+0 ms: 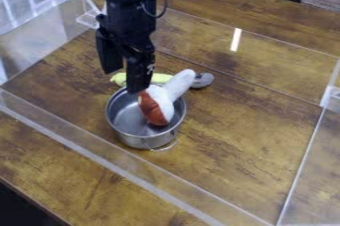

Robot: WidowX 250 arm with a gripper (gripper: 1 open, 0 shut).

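Observation:
My black gripper hangs above the left side of a steel pot, its fingers pointing down and apart. A white and orange-red elongated object lies in the pot, tilted up over its right rim. Behind the pot lies a yellow-green object, partly hidden by my gripper. A grey object, perhaps a spoon, lies at the pot's back right.
The wooden table is clear to the right, front and left. Transparent panels edge it at the left and right. A black slot is at the back right.

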